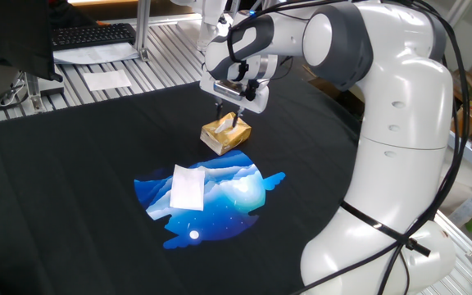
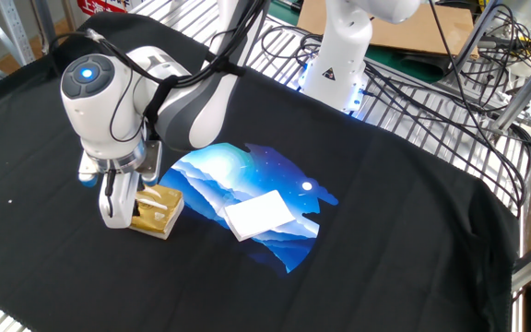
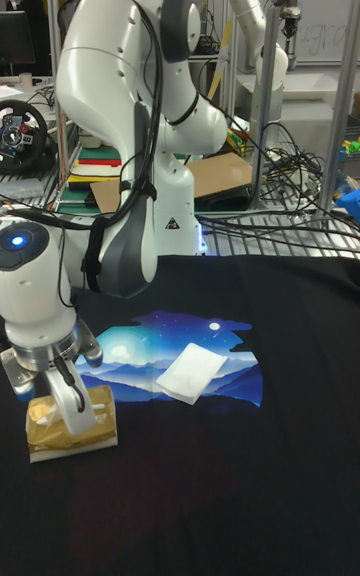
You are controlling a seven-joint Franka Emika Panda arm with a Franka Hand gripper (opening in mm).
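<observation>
A gold-brown tissue pack (image 1: 227,136) lies on the black cloth, a white tissue (image 1: 224,124) sticking up from its top. Just above it is my gripper (image 1: 227,117), pointing down. Its dark fingers stand apart, one on either side of the tissue's upper end, with a gap still showing between them. In exterior view 2 the pack (image 2: 159,210) is partly behind the gripper's body, and in exterior view 3 the hand covers part of the pack (image 3: 70,427). Contact between the fingertips and the tissue cannot be made out.
A white flat rectangular packet (image 1: 188,188) rests on a blue mountain-and-moon picture (image 1: 231,215) beside the tissue pack. The black cloth (image 1: 64,197) is otherwise clear on the left. A keyboard (image 1: 93,35) sits beyond its far edge.
</observation>
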